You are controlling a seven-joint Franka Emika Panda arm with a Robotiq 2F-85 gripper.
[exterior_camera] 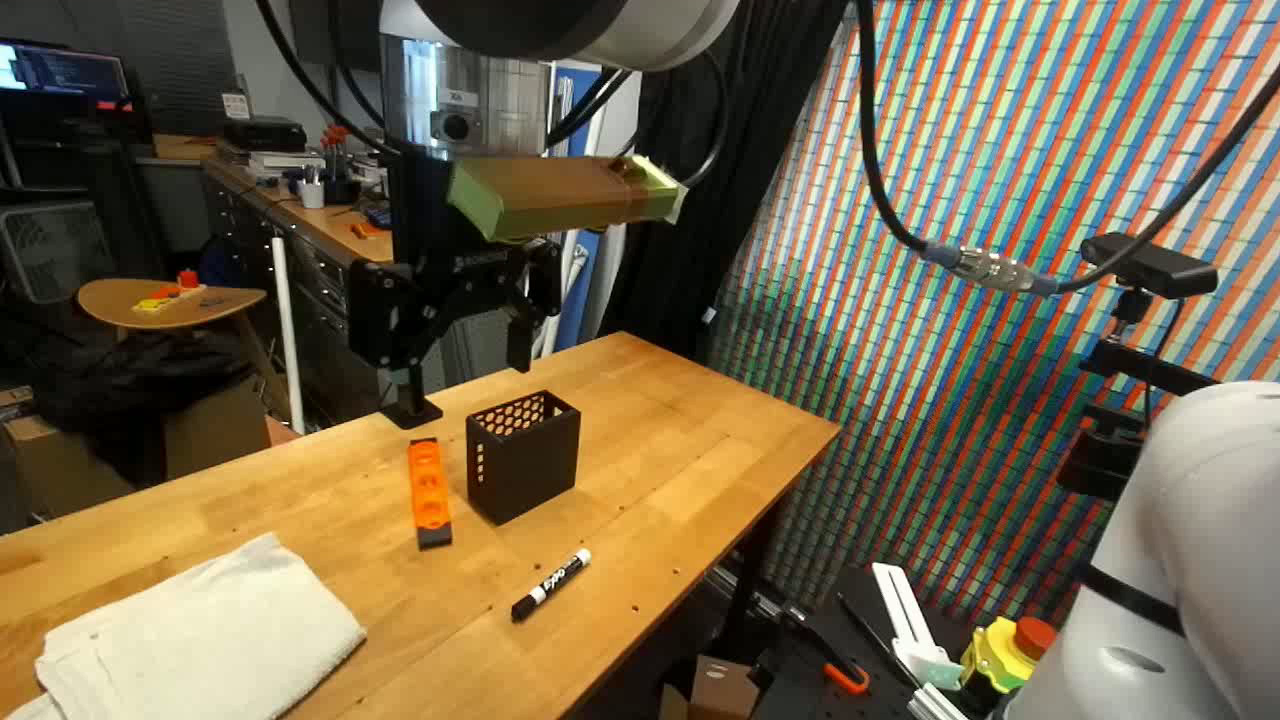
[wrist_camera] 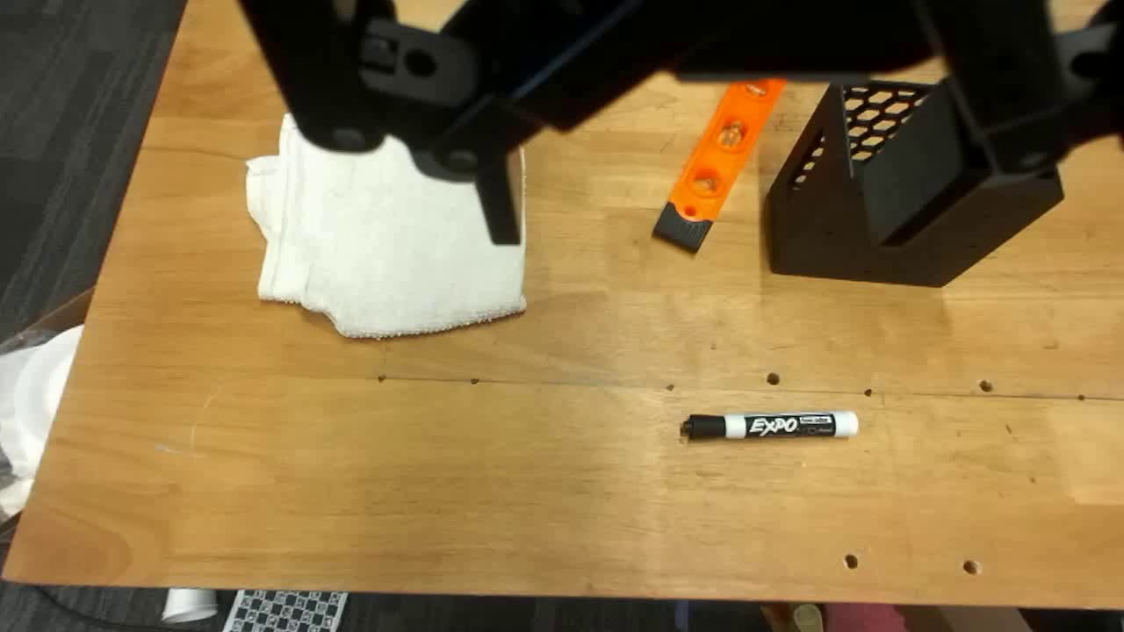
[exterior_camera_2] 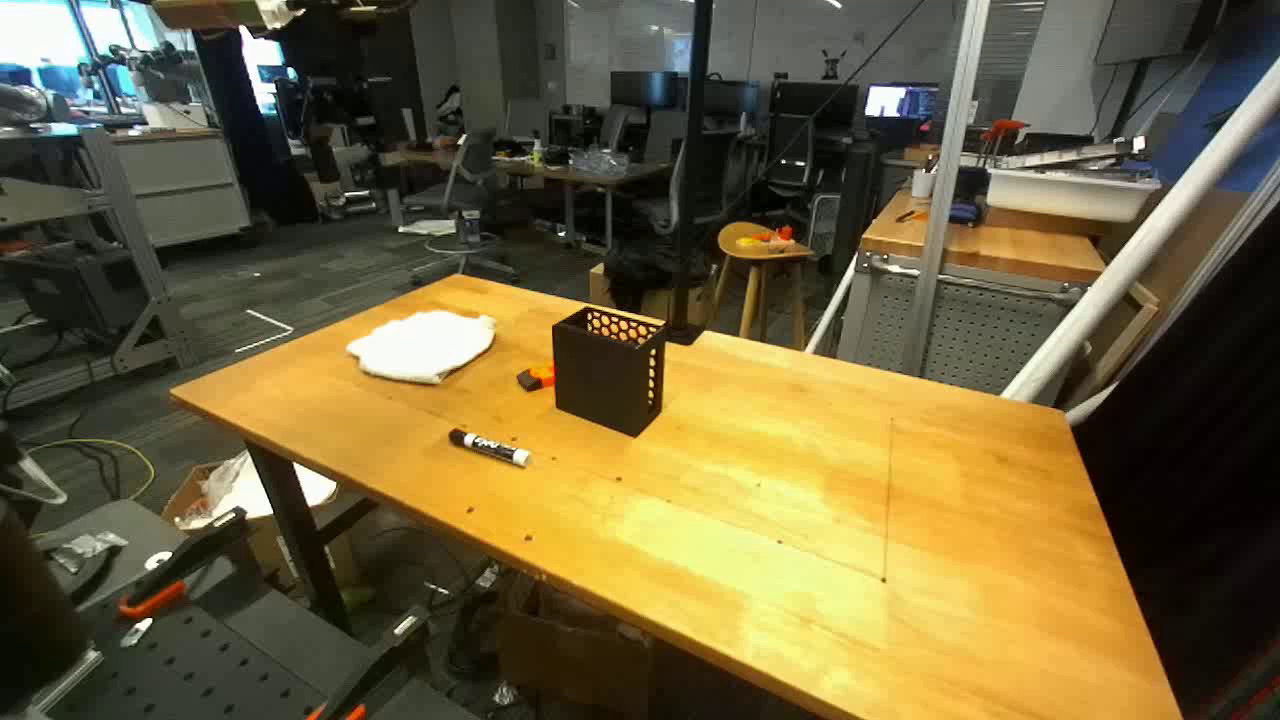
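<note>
My gripper hangs above the table with its two dark fingers spread wide and nothing between them. On the wood below lies a black and white Expo marker (wrist_camera: 785,425), flat on its side; exterior view 1 shows the same marker (exterior_camera: 552,584) near the front edge. A black open-topped box (exterior_camera: 523,456) with hexagon holes stands upright behind it. Left of that box is an orange level (exterior_camera: 428,492) with a dark end, mostly hidden behind the box in exterior view 2. A folded white cloth (wrist_camera: 395,242) rests farther left.
The wooden table (exterior_camera_2: 960,528) is bare across the box's other side. A dark post (exterior_camera: 411,408) rises from the table's back edge. Below the front edge, a cart holds an orange-handled tool (exterior_camera: 847,679) and a red emergency button (exterior_camera: 1034,636).
</note>
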